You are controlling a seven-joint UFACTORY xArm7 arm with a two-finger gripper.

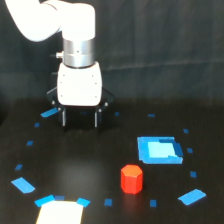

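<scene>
My gripper [81, 122] is at the upper left of the camera view, its two dark fingers spread apart with nothing visible between them. A red hexagonal block [131, 179] rests on the dark table, in front of the gripper and to its right. Farther right is a blue square frame [143, 150] with a light blue inner area [160, 150]. At the bottom left, a cream-white block [60, 213] is partly cut off by the picture's edge.
Blue tape strips mark the table, among them one at the left [22, 185] and one at the right [191, 197]. Small blue squares are scattered about. Between the gripper and the red block the dark surface is clear.
</scene>
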